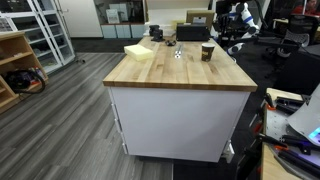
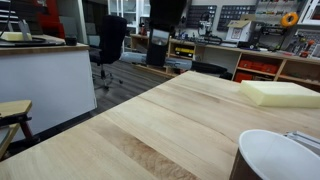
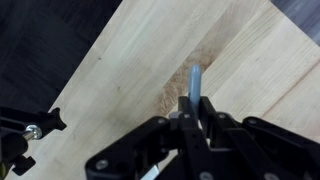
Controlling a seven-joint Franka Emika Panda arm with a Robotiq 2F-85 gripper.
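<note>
A slim pale-blue stick-like object (image 3: 195, 84) points out from between the fingers of my gripper in the wrist view, and the gripper is shut on it. Its near part is hidden by the fingers. Wooden tabletop lies below, with a gap I cannot judge. In exterior view 1 the dark gripper appears small near the top right, above the tabletop (image 1: 150, 72). A cup (image 1: 207, 50) stands at the table's right side; its pale inside (image 2: 278, 158) shows close up in exterior view 2.
A pale yellow block (image 2: 278, 94) lies on the table, apart from the cup. Small light-coloured items (image 1: 178, 53) rest near the table's middle. A black clamp-like fixture (image 3: 30, 132) sits beside the table edge in the wrist view. Much of the front tabletop is bare.
</note>
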